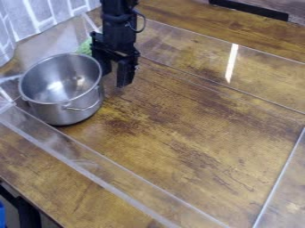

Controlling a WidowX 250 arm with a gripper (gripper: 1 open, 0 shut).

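A large steel pot (60, 96) with side handles sits on the wooden table at the left. The black robot gripper (114, 64) reaches down from the top of the view, just behind and right of the pot's rim. Whether its fingers are open or shut is not clear. A green object (86, 46) lies behind it, partly hidden by the arm and pot.
The wooden table (191, 125) is clear across the middle and right, crossed by clear strips or panel edges. A pale patterned surface stands at the back left, and a dark ledge runs along the top right.
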